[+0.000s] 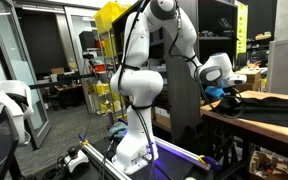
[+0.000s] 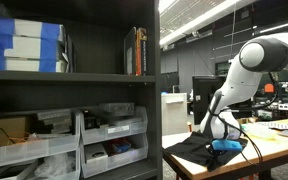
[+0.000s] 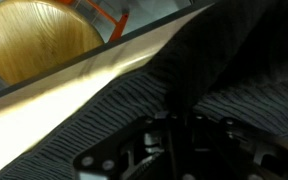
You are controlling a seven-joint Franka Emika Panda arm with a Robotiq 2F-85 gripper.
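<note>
A dark, ribbed cloth (image 3: 94,120) covers much of the wrist view and rises in a fold toward my gripper. The gripper is shut on part of this cloth; its dark fingers blend into the fabric, so the exact pinch is hard to make out. In the first exterior view the cloth (image 1: 272,109) lies spread along the wooden table, with the gripper (image 1: 228,104) low over its near end. From the other side, the cloth (image 2: 189,149) drapes over the tabletop beside the gripper (image 2: 213,155).
The table's pale edge (image 3: 109,66) runs just beyond the cloth, with a round wooden seat (image 3: 39,38) below it. A tall dark shelf (image 2: 74,95) holding grey bins (image 2: 114,160) stands near the table.
</note>
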